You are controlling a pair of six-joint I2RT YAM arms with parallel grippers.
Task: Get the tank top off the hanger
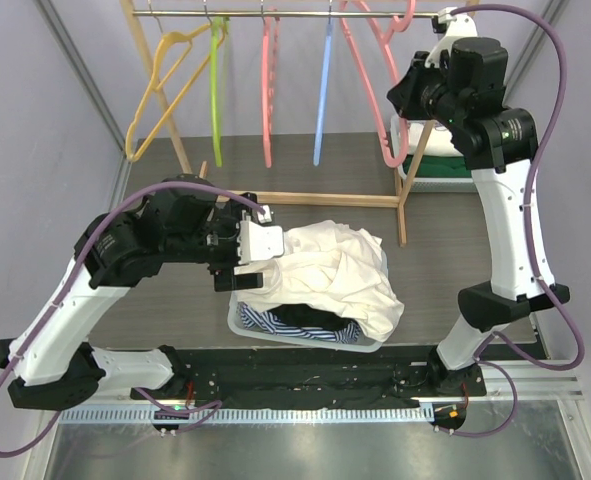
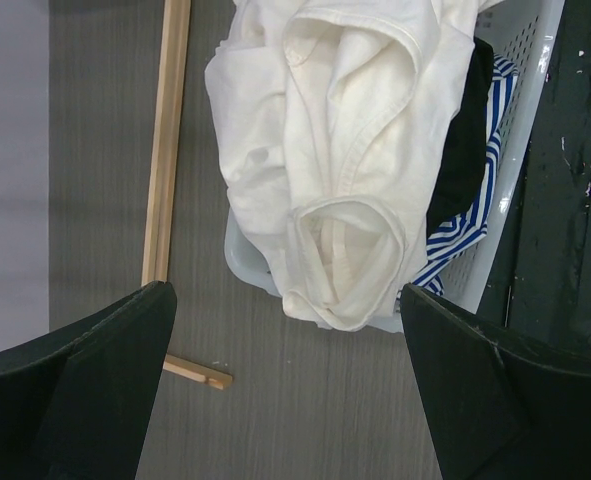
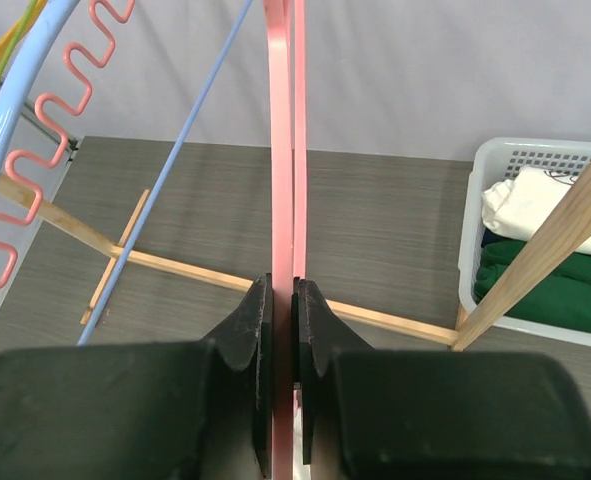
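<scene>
A cream garment (image 1: 330, 270) lies in a pale basket (image 2: 515, 150) on the floor, over black and striped cloths. My left gripper stands open above it, nothing between its fingers. At the top right of the top view, my right gripper is shut on a pink hanger (image 3: 280, 180) at the rack's rail (image 1: 295, 14). In the right wrist view the hanger runs upright between the fingers, with no cloth visible on its upper part; a little white shows below the fingers.
Yellow (image 1: 137, 130), green (image 1: 216, 110), blue (image 1: 323, 100) and other pink hangers hang along the rail. A second basket (image 3: 520, 324) with white and green cloth stands behind the rack's right leg. The floor left of the near basket is clear.
</scene>
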